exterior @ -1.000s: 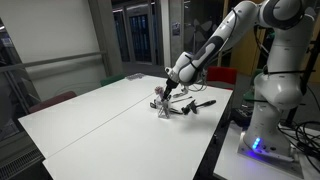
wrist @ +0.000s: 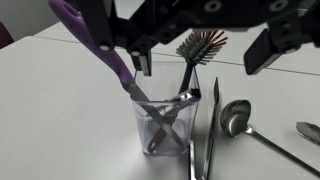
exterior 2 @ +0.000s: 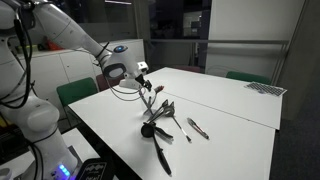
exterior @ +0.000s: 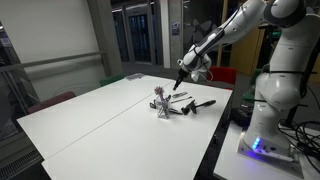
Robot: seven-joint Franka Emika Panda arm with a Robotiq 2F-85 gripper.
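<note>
A clear plastic cup stands upright on the white table in the wrist view. It holds a purple-handled utensil, which leans left, and a brush with grey and red bristles. My gripper is open, its dark fingers spread to either side at the top of this view, with nothing held between them. In exterior view 1 the gripper hangs above the table, up and to the right of the cup.
A metal ladle and other long metal utensils lie right of the cup. A black utensil lies closer to the robot in exterior view 2. Much of the white table is bare.
Over the last second my arm has moved right in exterior view 1, away from above the cup. The cup and the utensils look unmoved.
</note>
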